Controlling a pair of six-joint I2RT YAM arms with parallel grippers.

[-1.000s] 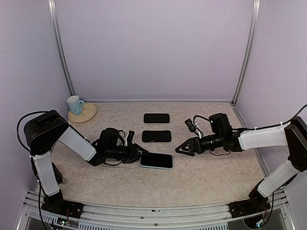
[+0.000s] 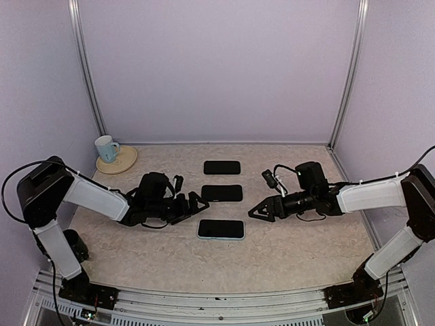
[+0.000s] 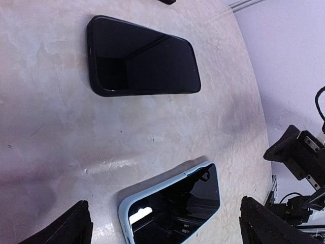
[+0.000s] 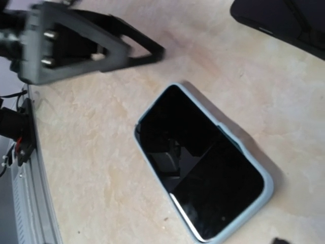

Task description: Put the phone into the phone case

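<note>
The phone (image 4: 208, 168) lies face up inside the light blue phone case (image 4: 265, 195), flat on the table, its dark screen framed by the blue rim. A slight gap shows along one long side of the rim in the right wrist view. My left gripper (image 2: 190, 208) is open just off the case's left end, holding nothing; its fingers (image 3: 264, 223) stand wide apart in the left wrist view. On the case's other side, my right gripper (image 2: 257, 212) is apart from it and empty. Only slivers of its fingertips (image 4: 280, 241) show at the bottom of the right wrist view, spread wide.
Two other dark phone-like slabs lie behind: a nearer one (image 2: 222, 193) and a farther one (image 2: 222, 167). A blue mug (image 2: 106, 149) sits on a round wooden plate (image 2: 129, 159) at the back left. The table's front and right areas are clear.
The left gripper was at the case's left end, which was tilted up; case and phone now lie flat. Its fingers have spread and it has moved back and away. The right arm stayed still.
</note>
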